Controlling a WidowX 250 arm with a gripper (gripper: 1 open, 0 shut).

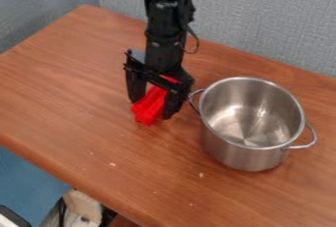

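A red block (148, 109) lies on the wooden table near its middle, just left of a steel pot. The black gripper (155, 87) is down over it, its fingers on either side of the block and covering part of it. Whether the fingers touch or grip the block cannot be told.
The steel pot (250, 123) with two side handles stands to the right, close to the gripper. The wooden table (66, 93) is clear to the left and front, with a grey wall (262, 20) behind.
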